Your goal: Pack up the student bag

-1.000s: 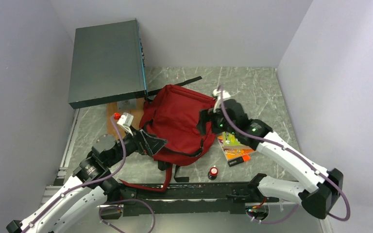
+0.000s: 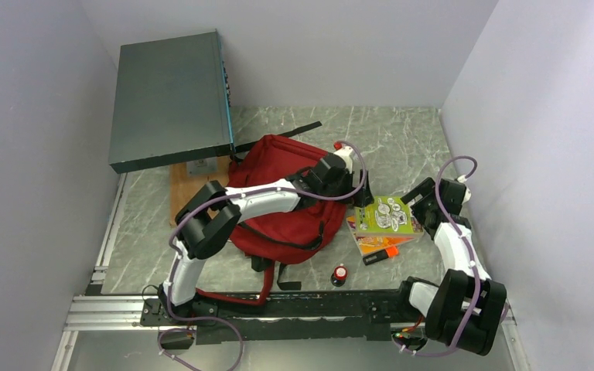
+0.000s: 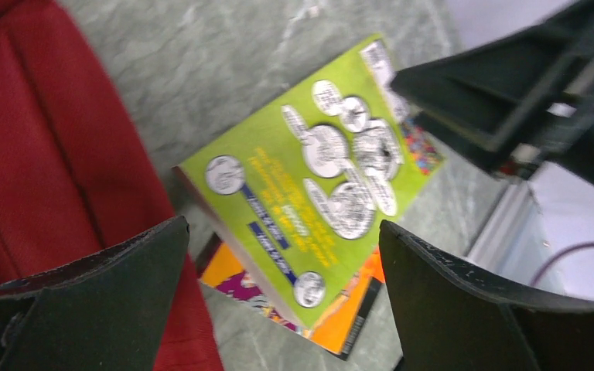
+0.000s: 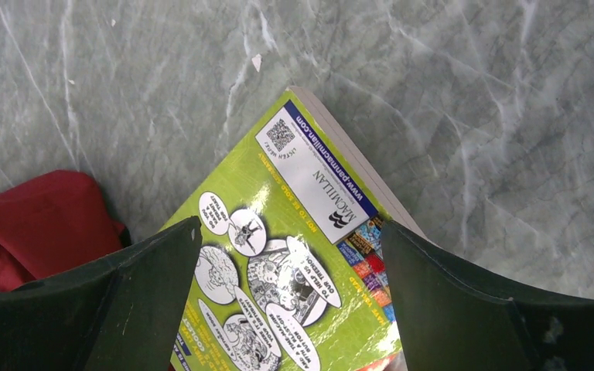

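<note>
A green book (image 2: 389, 216) lies on an orange one (image 2: 377, 243), right of the red backpack (image 2: 267, 229). My left gripper (image 2: 361, 189) hangs open at the backpack's right edge, by the books' left end; in its wrist view the green book (image 3: 294, 193) lies between and beyond the fingers. My right gripper (image 2: 419, 197) is open above the right end of the green book (image 4: 286, 263), which shows between its fingers in the right wrist view. A black and orange marker-like item (image 2: 377, 256) lies below the books.
A small red-topped bottle (image 2: 339, 276) stands near the front edge. A large dark board (image 2: 168, 100) is at the back left, over a wooden board (image 2: 179, 188). Walls enclose the sides and back. Bare grey table (image 2: 387, 139) is behind the books.
My left gripper has moved from the lower left across the backpack to the books. My right gripper has moved right, from over the backpack to the books' right end.
</note>
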